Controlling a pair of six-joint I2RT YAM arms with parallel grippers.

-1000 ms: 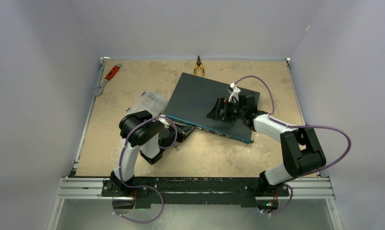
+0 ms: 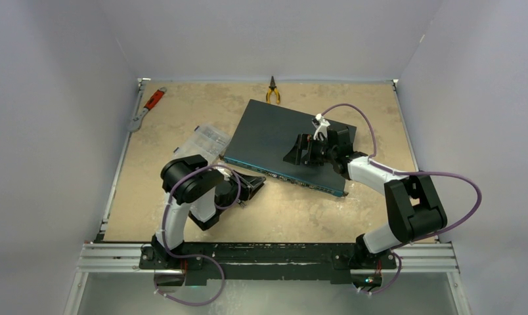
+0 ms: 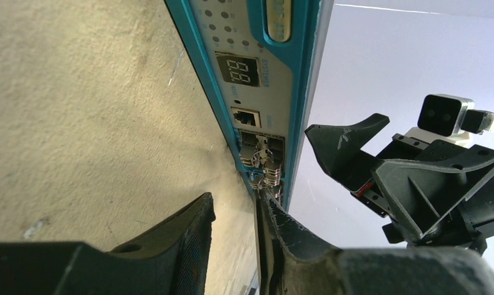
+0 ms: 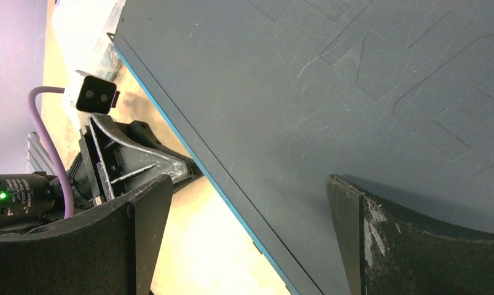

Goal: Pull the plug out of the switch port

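Note:
The dark switch (image 2: 268, 134) lies flat with its blue-edged front facing my side. In the left wrist view its front panel (image 3: 263, 104) shows an empty single port (image 3: 246, 117) and a cluster of metal sockets (image 3: 266, 163). Whether a plug sits in that cluster is unclear, since a finger covers its lower end. My left gripper is part open just off the panel, with no object visible between its fingers. Over the switch's top, my right gripper stands wide open and empty.
A clear plastic box (image 2: 209, 141) lies left of the switch. Pliers (image 2: 272, 90) and a red-handled tool (image 2: 147, 108) lie at the back. A tiny metallic bit (image 2: 242, 203) shows beside the left gripper. Bare table (image 2: 294, 216) stretches in front of the switch.
Over the last second my left gripper has backed slightly away from the switch's front, toward my side. The right arm and the switch have stayed put.

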